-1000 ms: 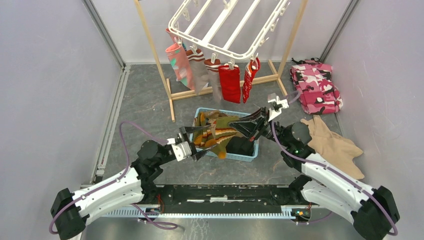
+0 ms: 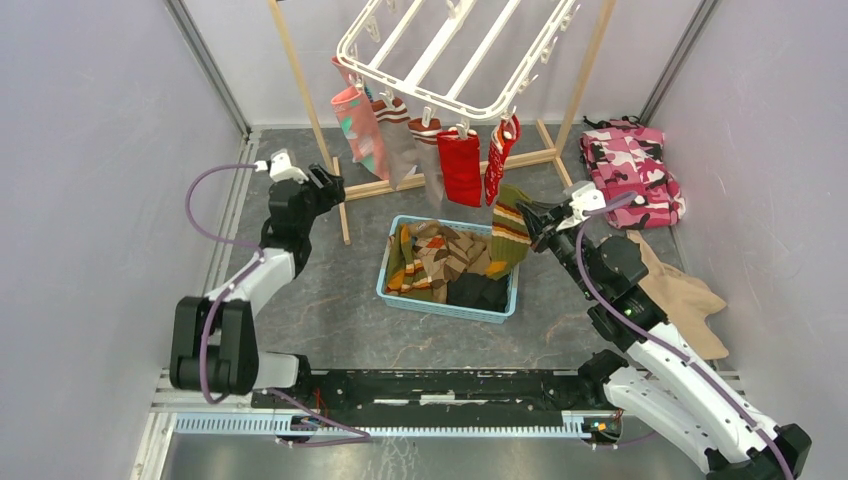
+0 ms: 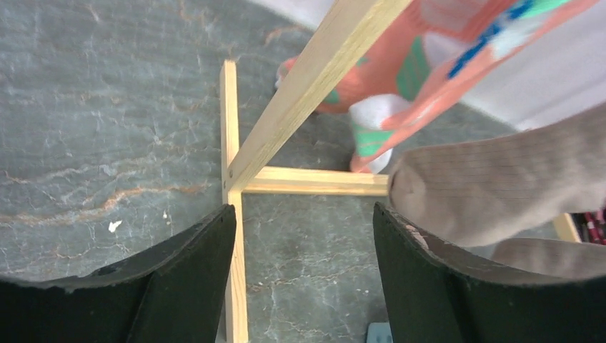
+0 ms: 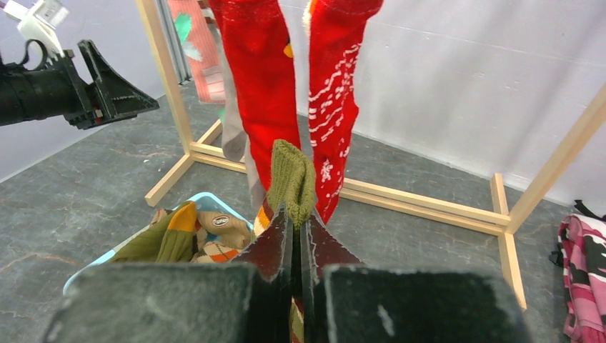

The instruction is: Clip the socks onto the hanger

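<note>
My right gripper is shut on an olive striped sock, which dangles beside the basket; in the right wrist view its top pokes above the fingertips. My left gripper is at the left, beside the hanger's stand, with its fingers apart and nothing between them. Pink, grey and red socks hang from clips along the front of the white hanger.
A blue basket of socks sits on the floor between the arms. The wooden stand surrounds the hanging socks. A pink camouflage bag and tan cloth lie at the right.
Both grippers have moved away from the basket. The left moved down and back to the left; the right held the olive sock and moved rightward.
</note>
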